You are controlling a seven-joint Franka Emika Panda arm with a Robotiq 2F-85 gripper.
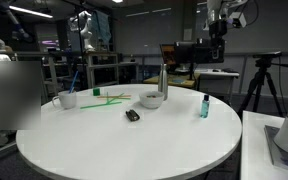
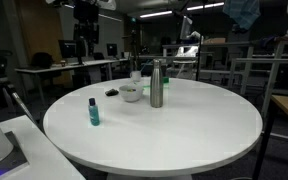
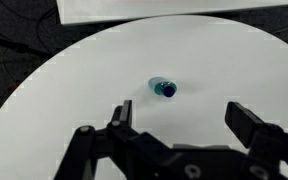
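Note:
A small blue-green bottle with a dark cap (image 1: 205,107) stands upright on the white round table (image 1: 94,150), close to its right edge. My gripper (image 1: 216,58) hangs well above the table near the bottle, touching nothing. In the wrist view the gripper is open, its two black fingers wide apart. The bottle (image 3: 160,86) shows beyond the fingertips, between them from side to side. From the other side, the bottle (image 2: 94,114) is at the near left of the table, with the gripper (image 2: 82,62) high over that area.
Behind the bottle are a tall steel flask (image 2: 157,86) and a white bowl (image 1: 151,100). A black object (image 1: 132,115) lies mid-table. Farther left are a white mug (image 1: 66,100) and thin green and orange sticks (image 1: 108,99). The table's front is bare.

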